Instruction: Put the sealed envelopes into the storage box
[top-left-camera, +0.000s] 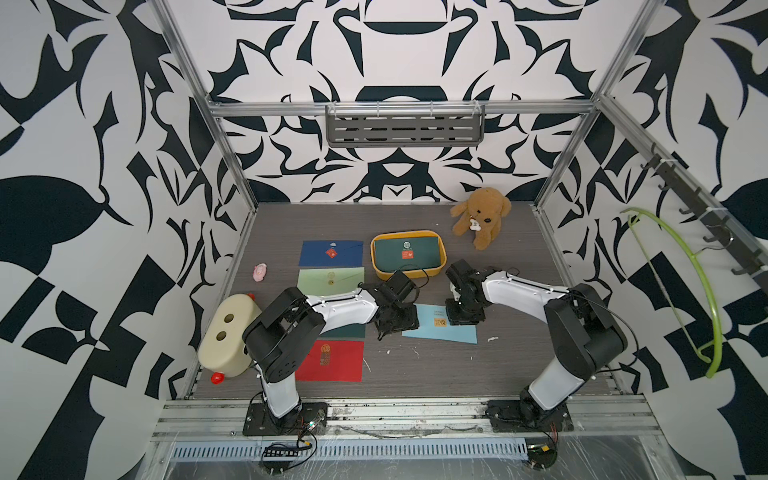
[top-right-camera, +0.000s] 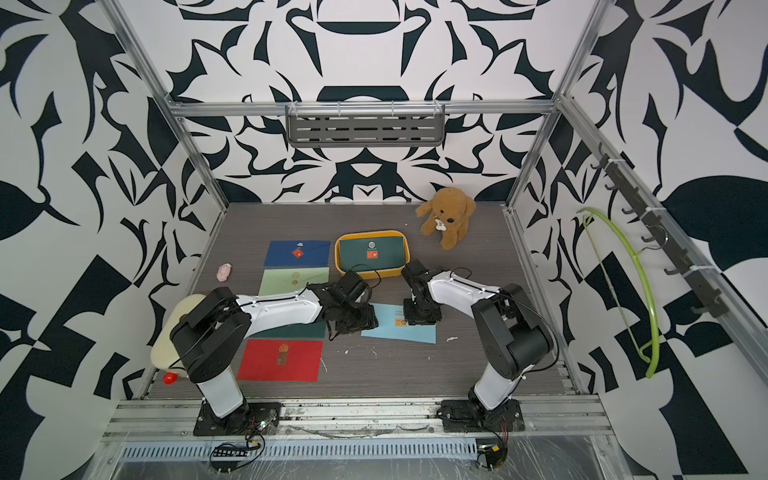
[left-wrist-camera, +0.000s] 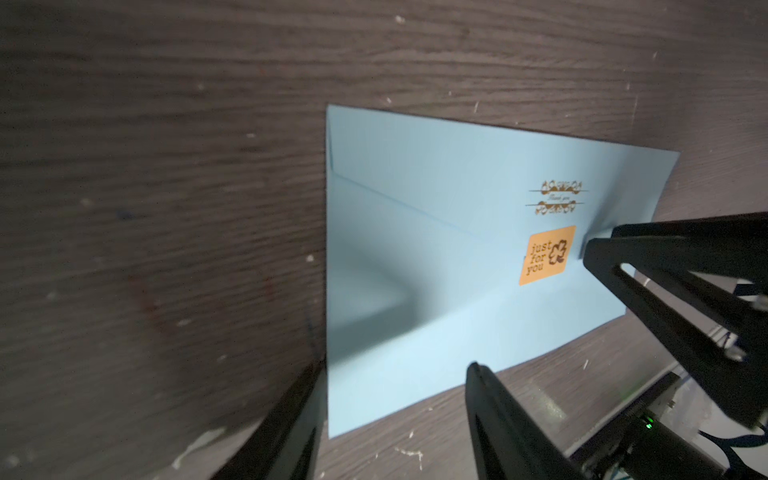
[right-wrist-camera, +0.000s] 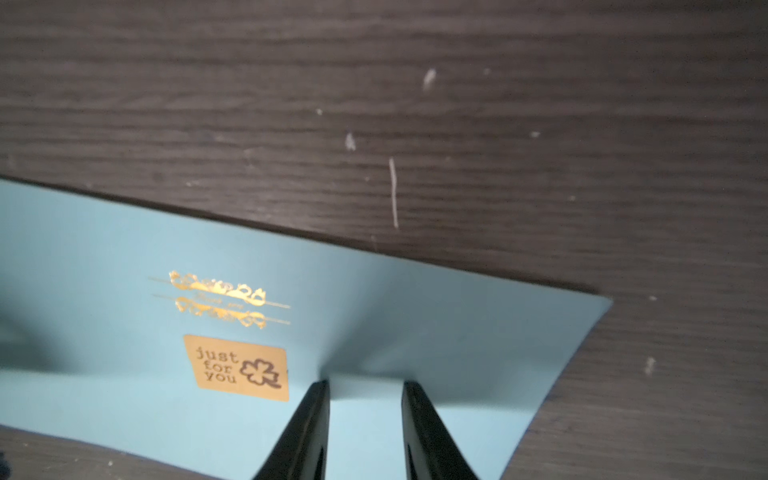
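Observation:
A light blue envelope (left-wrist-camera: 448, 232) with an orange sticker lies on the table between my grippers. My left gripper is open at its left end, one finger (left-wrist-camera: 308, 400) just outside the left edge. My right gripper is low over its right part; the fingers stand part-way apart, with blue paper showing between the tips. Whether they pinch it is unclear. The yellow storage box (top-left-camera: 408, 233) holds a dark green envelope (top-left-camera: 390, 254). At left lie blue (top-left-camera: 347, 253), pale green (top-left-camera: 310, 281), dark green (top-left-camera: 352, 331) and red (top-left-camera: 342, 364) envelopes, partly hidden by my left arm.
A brown plush dog (top-left-camera: 488, 212) sits at the back right, beyond the box. A cream block (top-left-camera: 226, 340) and a small pink object (top-left-camera: 259, 272) are at the left. The table's right side behind my right arm is clear.

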